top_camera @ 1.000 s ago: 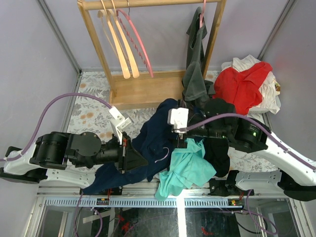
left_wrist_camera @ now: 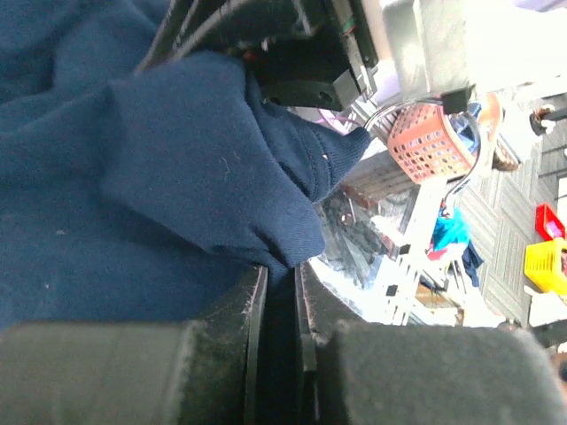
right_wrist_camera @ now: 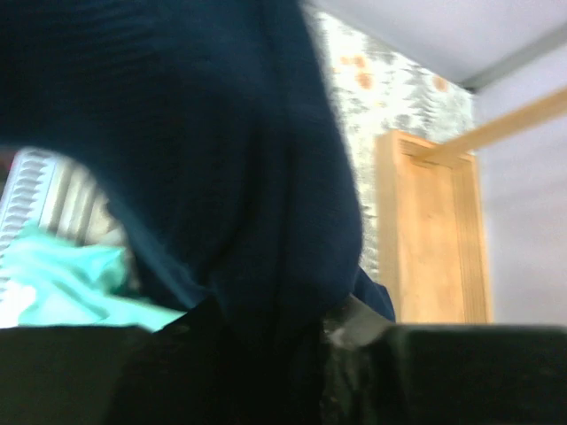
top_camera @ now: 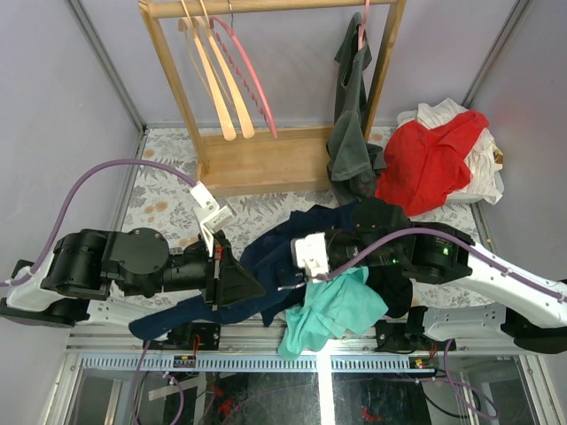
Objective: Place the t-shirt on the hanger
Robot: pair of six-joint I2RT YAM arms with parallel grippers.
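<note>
The navy t-shirt (top_camera: 275,248) spreads between my two arms in the top view. A thin hanger hook (top_camera: 292,286) shows against it near the right gripper; any other part of that hanger is hidden. In the left wrist view, my left gripper is shut on a fold of the navy cloth (left_wrist_camera: 195,168). Black fingers of the right gripper reach over the shirt there. From the right wrist view, my right gripper stands part open, its fingers apart around a thick, blurred bunch of navy cloth (right_wrist_camera: 266,204).
Wooden hangers (top_camera: 217,84) and a pink hanger (top_camera: 248,66) hang from the rack (top_camera: 266,164), a dark grey garment (top_camera: 352,124) at its right. Red cloth (top_camera: 434,159) lies on the right. Teal cloth (top_camera: 332,310) lies beneath the right arm. Patterned floor at left is clear.
The right gripper has come down and left over the shirt, covering more of the hook. The shirt's lower left end has shifted left. The left gripper has moved only slightly.
</note>
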